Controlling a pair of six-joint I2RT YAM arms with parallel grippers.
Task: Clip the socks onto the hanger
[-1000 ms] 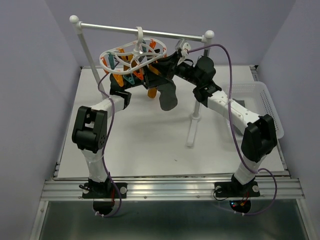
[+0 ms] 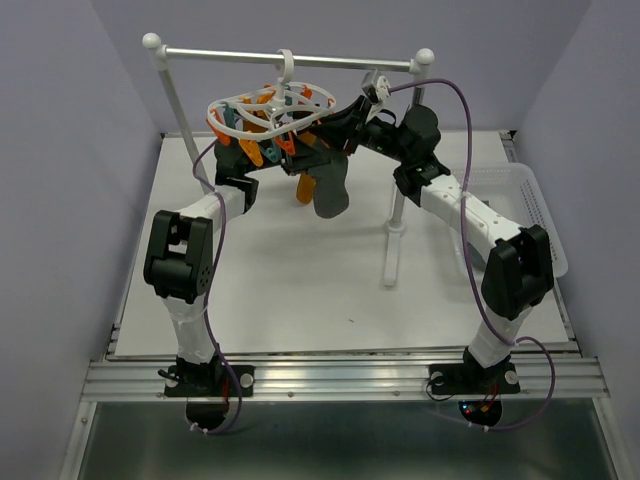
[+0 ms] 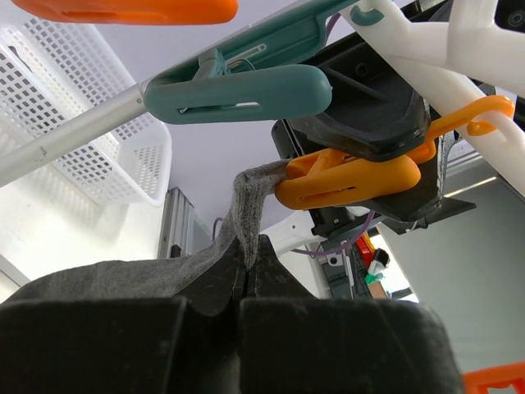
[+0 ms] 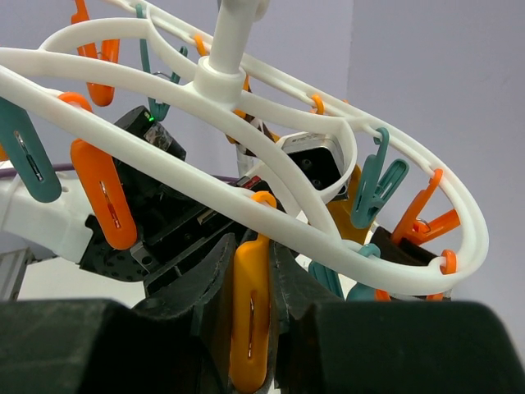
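The white round hanger (image 2: pixel 270 105) with orange and teal clips hangs from the rail. A grey sock (image 2: pixel 330 185) hangs below it. In the left wrist view my left gripper is shut on the sock (image 3: pixel 123 279), whose edge reaches an orange clip (image 3: pixel 349 180); whether that clip grips it I cannot tell. My right gripper is shut on an orange clip (image 4: pixel 250 312) on the hanger's outer ring (image 4: pixel 164 156).
A white basket (image 2: pixel 510 210) with grey contents stands at the right of the table. The stand's posts and rail (image 2: pixel 220 55) frame both arms. The front of the table is clear.
The hanger and my right gripper have shifted slightly to the right, the sock and my left gripper slightly to the left, and the right post of the stand moved a little to the right.
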